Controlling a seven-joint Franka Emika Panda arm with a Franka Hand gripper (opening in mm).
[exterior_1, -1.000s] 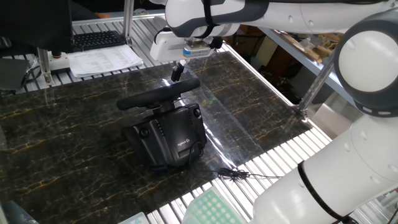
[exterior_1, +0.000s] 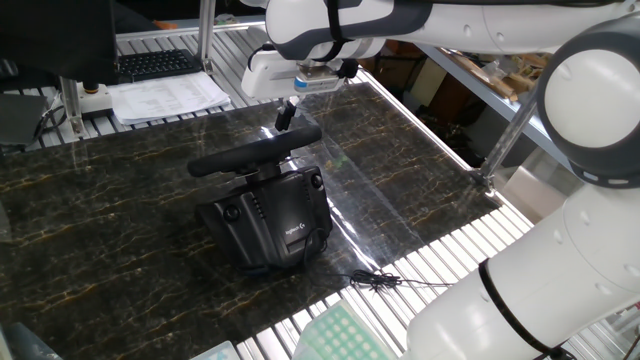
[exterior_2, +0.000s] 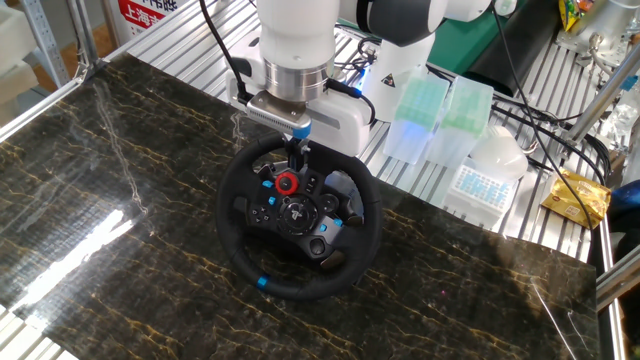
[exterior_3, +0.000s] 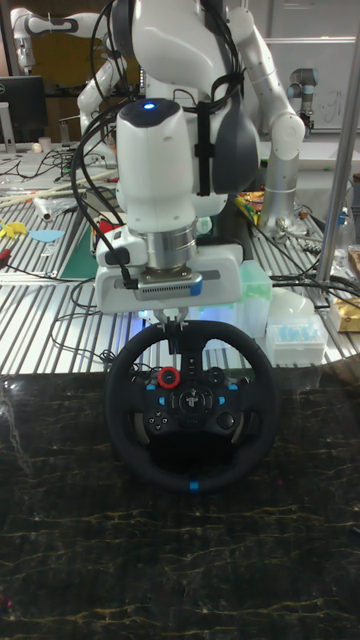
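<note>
A black steering wheel (exterior_2: 297, 214) with blue buttons and a red dial faces up in exterior view 2. Its black base (exterior_1: 275, 222) rests on the dark marble-patterned board, seen from behind in exterior view 1. The wheel (exterior_3: 195, 401) is upside down, its blue rim mark at the bottom in exterior view 3. My gripper (exterior_1: 286, 114) points down near the top of the rim, on the wheel's face side. Its dark fingers are small against the black wheel. Whether they touch the wheel, or stand apart from each other, I cannot tell.
The marble-patterned board (exterior_2: 470, 290) is clear around the wheel. A black cable (exterior_1: 375, 279) runs from the base. Beyond the board's edge stand translucent boxes (exterior_2: 417, 117) and a white tip rack (exterior_2: 480, 193). Papers (exterior_1: 168, 97) and a keyboard (exterior_1: 158, 65) lie at the far side.
</note>
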